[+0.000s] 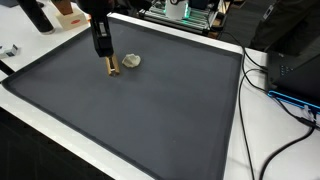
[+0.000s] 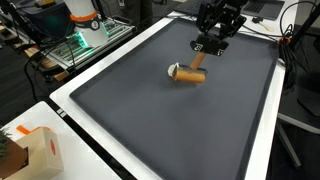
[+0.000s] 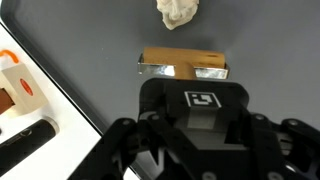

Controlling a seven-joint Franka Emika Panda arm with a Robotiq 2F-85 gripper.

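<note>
A wooden mallet-like tool, its head (image 3: 184, 62) level and its short handle (image 2: 197, 61) pointing up, is held from above by my gripper (image 2: 205, 50). In the wrist view the fingers are shut around the upper handle, though a black mount with a square marker hides the grip itself. The tool (image 1: 112, 65) is over the far left part of the dark tray; whether its head touches the surface I cannot tell. Close beside the head, a crumpled whitish lump (image 1: 132, 61) lies on the tray, also seen as a pale piece (image 3: 177, 11) in the wrist view.
The grey tray (image 1: 160, 110) has a pale rim and is mostly bare towards the front. A cardboard-coloured box (image 2: 42, 156) with an orange marker stands beyond one edge. Black cables and a dark device (image 1: 298, 85) sit to the right in the first exterior view.
</note>
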